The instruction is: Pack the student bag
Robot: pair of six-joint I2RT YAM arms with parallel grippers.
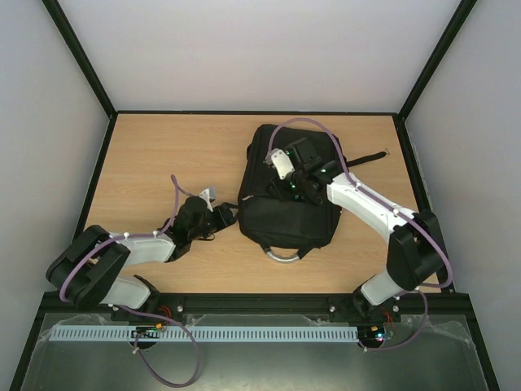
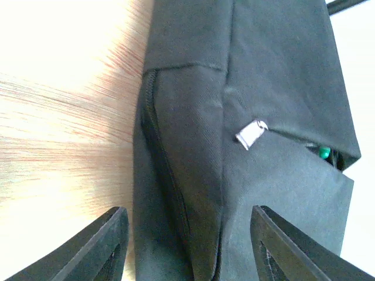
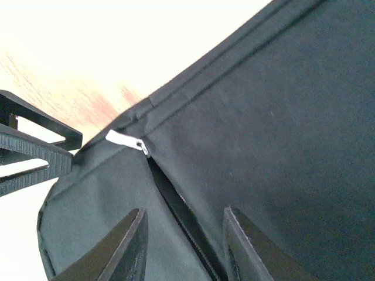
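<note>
A black bag lies flat on the table, its grey-banded handle towards the front. My left gripper stands at its left side, fingers apart; in the left wrist view the bag's side edge runs into the gap between them, apparently not pinched. The right gripper is over the bag's middle, part open, with a slit in the cloth between its fingers and nothing visibly gripped. A whitish zipper pull lies at the slit's upper end, near the left gripper's fingers.
A black strap sticks out from the bag's right side. Something small and green shows at the opening in the left wrist view. Bare table lies to the bag's left.
</note>
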